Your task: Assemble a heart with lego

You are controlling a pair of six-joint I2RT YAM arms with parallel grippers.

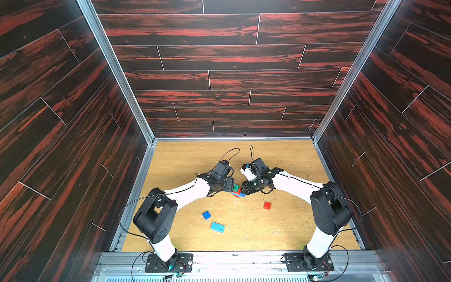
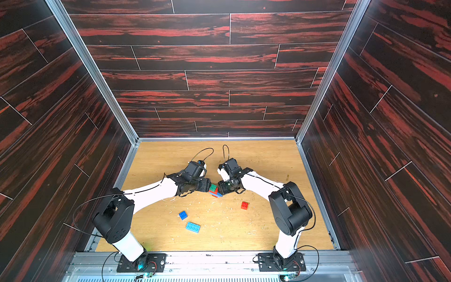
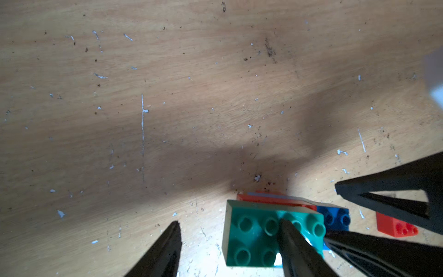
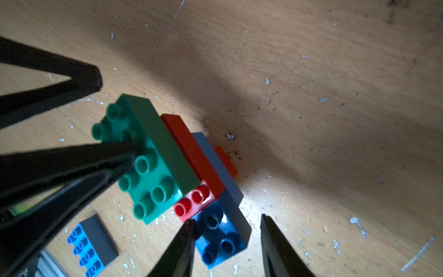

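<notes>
A stack of bricks lies between my grippers at the table's middle: a green brick (image 4: pixel 157 161) on top, with red (image 4: pixel 193 157) and blue (image 4: pixel 221 230) bricks under it. My left gripper is open around the green brick, one fingertip over its studs, the other apart from it. My right gripper is part open at the stack's blue end, one fingertip over that brick, the other just beside it.
Loose on the table (image 1: pixel 169 155) lie a small blue brick (image 1: pixel 206 215), a light blue brick (image 1: pixel 217 227) and a red brick (image 1: pixel 267 205), all toward the front. The back of the table is clear.
</notes>
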